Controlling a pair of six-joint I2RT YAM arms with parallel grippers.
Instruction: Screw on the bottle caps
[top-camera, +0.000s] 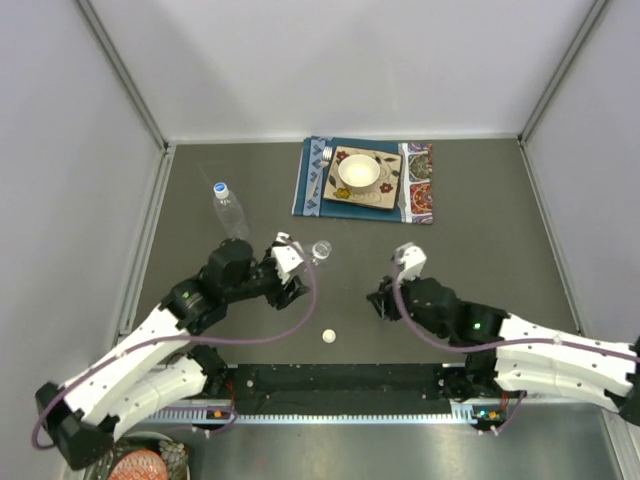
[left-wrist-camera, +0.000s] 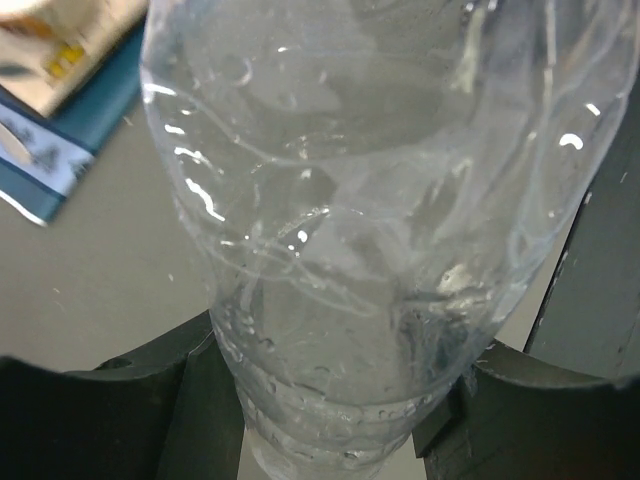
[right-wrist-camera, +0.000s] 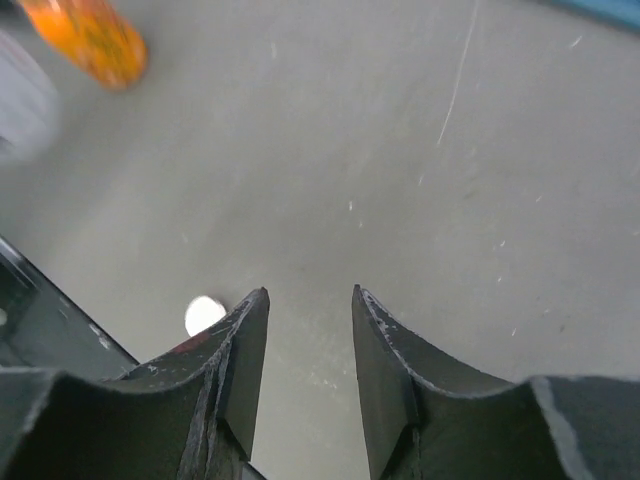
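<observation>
My left gripper is shut on a clear plastic bottle (left-wrist-camera: 380, 200), which fills most of the left wrist view; in the top view its base shows right of that gripper. My right gripper hangs over the grey table, its fingertips apart with only table visible between them; it holds nothing. A white cap (top-camera: 329, 336) lies on the table between the arms, also in the right wrist view (right-wrist-camera: 204, 315). Another bottle with a blue-and-white cap (top-camera: 228, 213) is at the back left.
A placemat (top-camera: 415, 210) with a tray (top-camera: 378, 200), bowl (top-camera: 358, 170) and fork (top-camera: 323, 160) lies at the back. An orange object (right-wrist-camera: 105, 50) shows in the right wrist view. The right side of the table (top-camera: 505, 230) is clear.
</observation>
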